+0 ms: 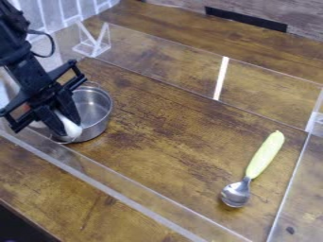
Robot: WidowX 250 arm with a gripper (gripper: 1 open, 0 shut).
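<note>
My gripper (pixel 53 115) reaches in from the left, low at the near rim of a steel pot (pixel 94 109). It is shut on a white object (pixel 60 127), whose shape is mostly hidden by the black fingers and cannot be made out. A spoon with a pale yellow handle (pixel 265 153) and steel bowl lies on the wooden table at the right, apart from the gripper and pot.
Clear plastic edging runs along the left, back and right of the wooden work area (pixel 164 142). The middle of the table between pot and spoon is bare.
</note>
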